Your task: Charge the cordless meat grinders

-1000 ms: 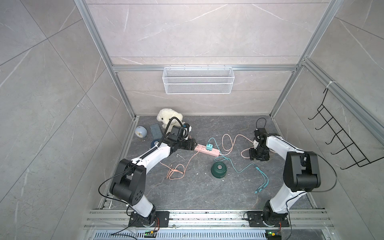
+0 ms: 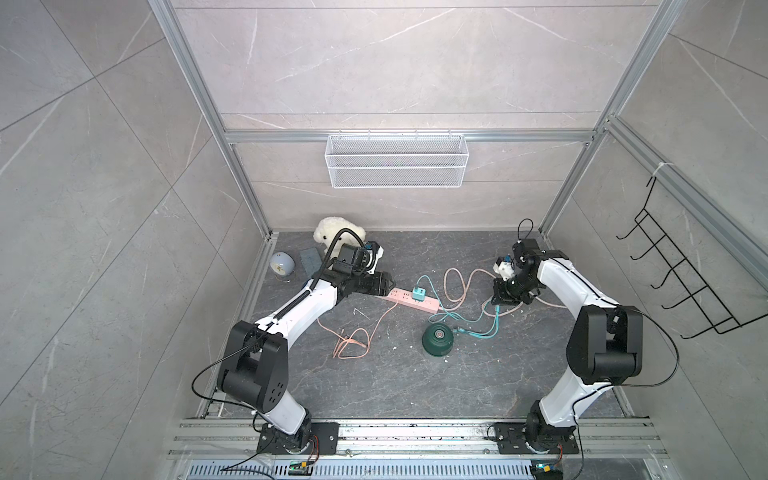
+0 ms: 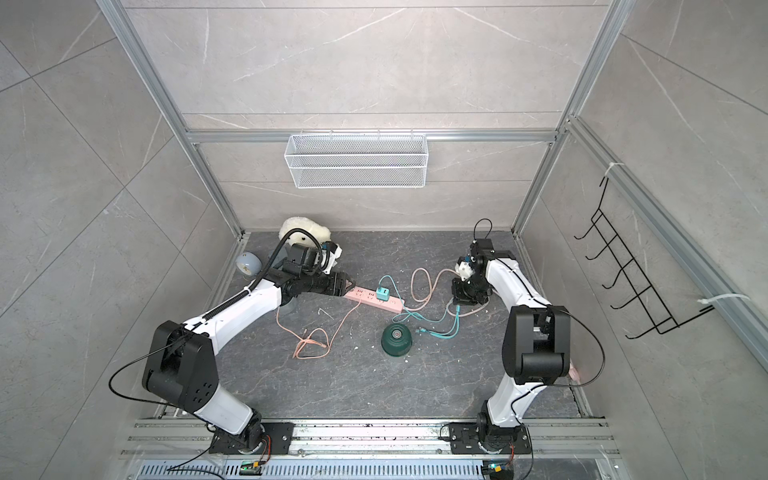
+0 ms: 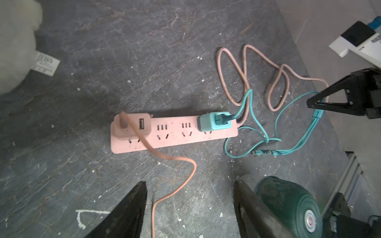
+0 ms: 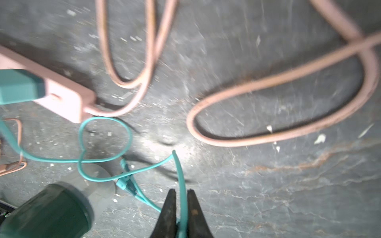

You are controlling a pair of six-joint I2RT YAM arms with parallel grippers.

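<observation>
The green cordless meat grinder (image 2: pixel 437 340) stands on the table in front of the pink power strip (image 4: pixel 166 130). A teal charger (image 4: pixel 210 123) sits in the strip's right end, a pink adapter (image 4: pixel 139 123) in its left end. My right gripper is shut on the teal cable (image 5: pixel 150 168), holding it raised to the right of the grinder; its split ends (image 5: pixel 127 182) hang toward the grinder. My left gripper is open, empty, above the strip's left side, with a pink cable (image 4: pixel 174 158) running below it.
A white plush toy (image 2: pixel 336 232), a pale round object (image 2: pixel 281 263) and a grey block (image 2: pixel 312 260) occupy the back left. Loose pink cord loops (image 5: pixel 246 89) lie right of the strip. The front of the table is mostly clear.
My right gripper has taken hold of the teal cable and moved up and left with it, drawing its ends from the front right toward the grinder. The left arm has shifted slightly.
</observation>
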